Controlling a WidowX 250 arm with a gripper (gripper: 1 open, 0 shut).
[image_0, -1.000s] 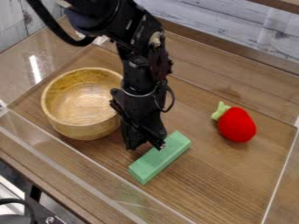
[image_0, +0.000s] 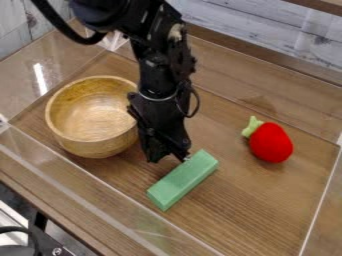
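The black arm reaches down from the top centre to my gripper (image_0: 166, 150), which is low over the wooden table (image_0: 267, 210), between a tan bowl (image_0: 83, 115) on the left and a green block (image_0: 183, 180) in front on the right. The gripper looks shut, and I see nothing between its fingers; its tips are partly dark against the table.
A red object with a green top (image_0: 270, 142) lies to the right. The table's back and lower right are clear. A white wall stands at the back left.
The gripper has lifted slightly and shifted back, away from the green block. The bowl has shifted slightly left; the block and red object look unmoved.
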